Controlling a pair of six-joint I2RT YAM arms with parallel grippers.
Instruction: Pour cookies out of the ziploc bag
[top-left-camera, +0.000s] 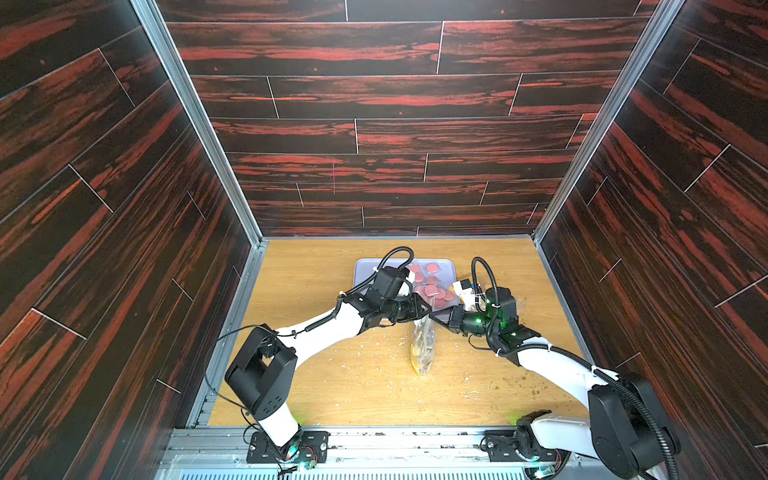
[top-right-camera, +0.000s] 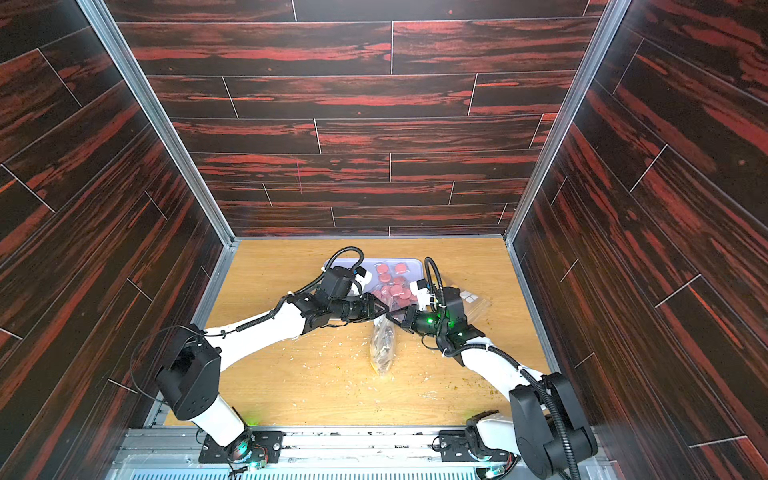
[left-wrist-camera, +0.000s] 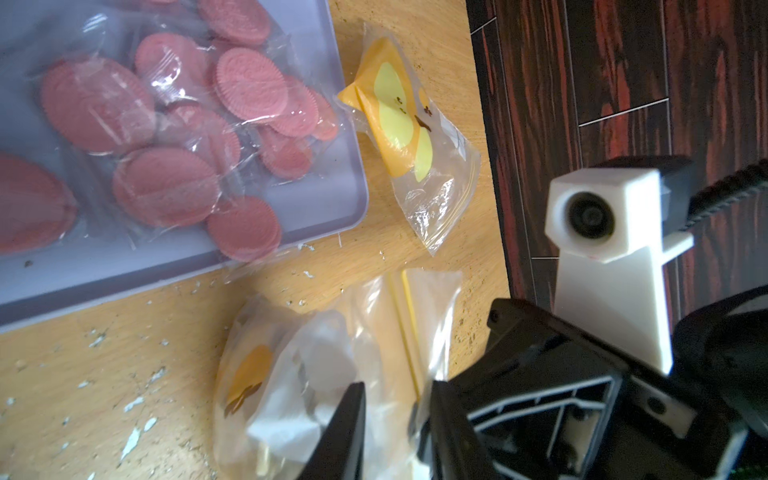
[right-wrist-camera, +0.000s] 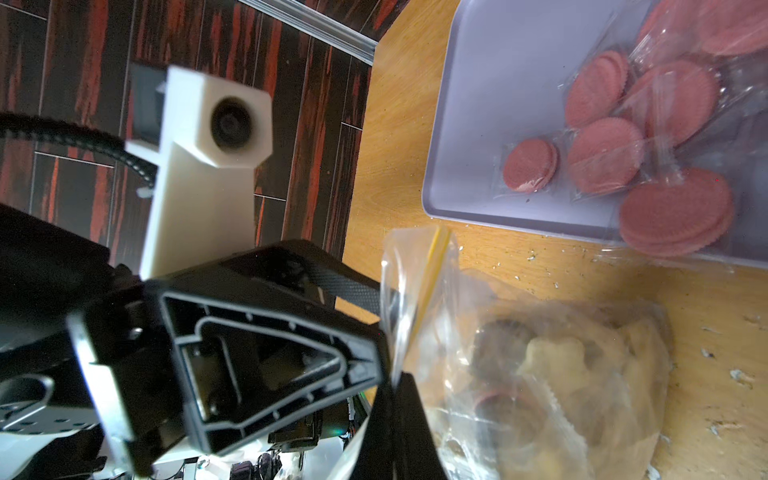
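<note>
A clear ziploc bag (top-left-camera: 423, 352) with yellow print hangs upright in front of the tray, cookies showing through its side in the right wrist view. My right gripper is shut on the thin plastic at the bag's top edge, beside the yellow zip line. From the other side, my left gripper reaches the bag's top with its fingers (left-wrist-camera: 342, 428) part open. The bag's mouth lies right by those fingers; whether plastic runs between them is hard to tell. The lavender tray (top-left-camera: 365, 268) behind holds several wrapped pink cookies (left-wrist-camera: 168, 185).
Another clear bag with orange print (left-wrist-camera: 400, 120) lies flat on the table to the tray's right. Small crumbs are scattered over the wooden table (top-left-camera: 320, 392), whose front part is otherwise clear.
</note>
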